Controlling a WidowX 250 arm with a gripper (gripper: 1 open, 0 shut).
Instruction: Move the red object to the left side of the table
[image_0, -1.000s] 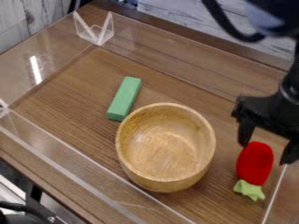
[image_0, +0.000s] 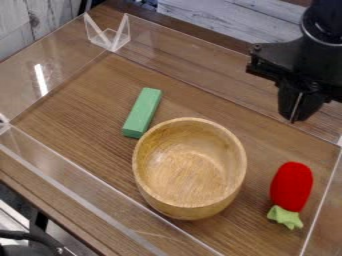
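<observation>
The red object (image_0: 291, 187), rounded with a pale green leafy end (image_0: 285, 217), lies on the table at the lower right, to the right of the wooden bowl. My black gripper (image_0: 295, 108) is at the upper right, its tips pointing down and apart from the red object in the image. Whether its fingers are parted or together is hard to make out from this angle. None of the red object is covered by the arm.
A large round wooden bowl (image_0: 191, 203) stands at lower centre. Left of centre, a green block (image_0: 142, 113) lies on the table. A clear wire-like holder (image_0: 108, 33) sits at the upper left corner. Bare tabletop (image_0: 67, 120) stretches across the left side.
My gripper closed its fingers at the red object but did not get hold of it. The gripper has moved from close by the red object up and away toward the top right. The red object, bowl and green block have stayed in place.
</observation>
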